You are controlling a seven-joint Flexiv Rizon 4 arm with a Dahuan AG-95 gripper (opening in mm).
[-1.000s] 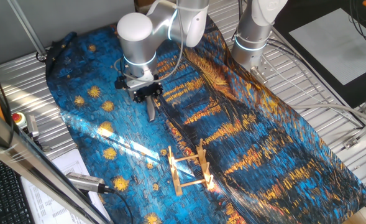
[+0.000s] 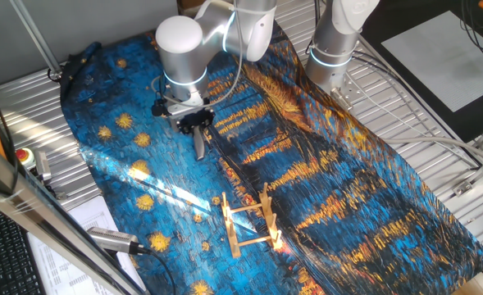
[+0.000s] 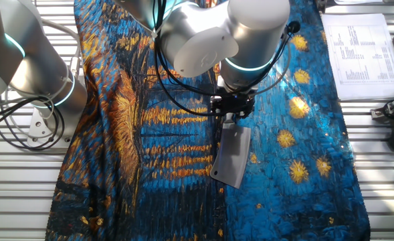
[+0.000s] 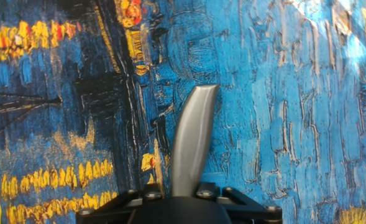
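Note:
A grey metal cleaver (image 3: 231,155) hangs from my gripper (image 3: 230,116), its broad blade facing the second exterior camera and a hole near one lower corner. The short part just above the blade runs up into the fingers, which are shut on it. In the first exterior view the cleaver (image 2: 198,148) looks narrow below the gripper (image 2: 196,129). Through the wrist view the cleaver (image 4: 194,142) is a slim, slightly curved grey shape rising from the gripper; the grip itself is largely hidden by the black mount. How far the cleaver is above the cloth, I cannot tell.
A small wooden rack (image 2: 234,233) stands on the painted cloth (image 2: 364,217), forward of the gripper in the first exterior view. Papers (image 3: 364,57) lie beyond the cloth's edge. A cable and small metal device (image 2: 114,240) sit at the left border. Cloth around the rack is clear.
Across the last second the gripper has kept its place in the first exterior view, with the cleaver staying in it. The wooden rack has not moved.

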